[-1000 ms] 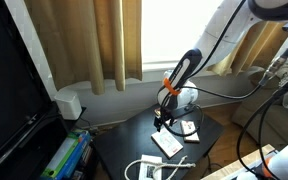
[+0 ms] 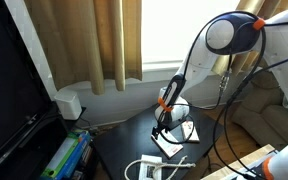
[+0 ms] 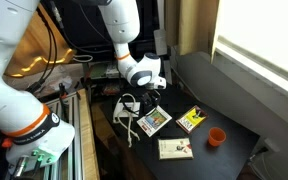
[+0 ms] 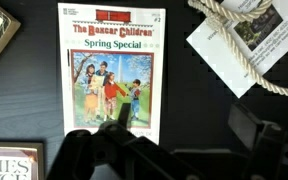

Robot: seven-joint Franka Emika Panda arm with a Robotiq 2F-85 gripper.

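A paperback titled "The Boxcar Children Spring Special" lies face up on the dark table, left of centre in the wrist view. The same pale-bordered book shows in the second exterior view, below and beside the gripper. In the wrist view my gripper stands open, its dark fingers far apart. The left finger overlaps the book's lower part in the image; bare table and nothing held shows between them. From the first exterior view, the gripper hangs near the book; contact cannot be judged.
A pale rope lies over a white printed sheet beside the book. An orange cup, a yellow-edged book and another book rest on the table. Several books stand stacked at the left.
My arm has shifted, bringing the gripper somewhat lower and slightly left in the first exterior view. The book and the rope stay where they were.
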